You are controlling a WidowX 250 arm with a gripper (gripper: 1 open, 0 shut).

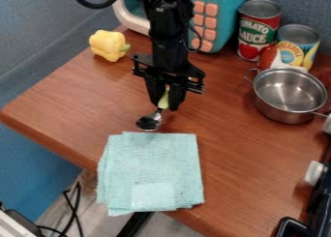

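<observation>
My black gripper (pixel 165 86) hangs over the middle of the wooden table, shut on a spoon with a pale yellow-green handle. The spoon's metal bowl (pixel 149 121) points down toward the front, just behind a folded light-blue cloth (pixel 150 171). Whether the bowl touches the table I cannot tell.
A yellow pepper (pixel 108 44) sits at the back left. A toy microwave (pixel 210 18), two cans (pixel 258 28) and a metal pot (pixel 289 92) stand at the back and right. A black appliance (pixel 308 212) is at the right front. The table's left part (pixel 65 115) is otherwise clear.
</observation>
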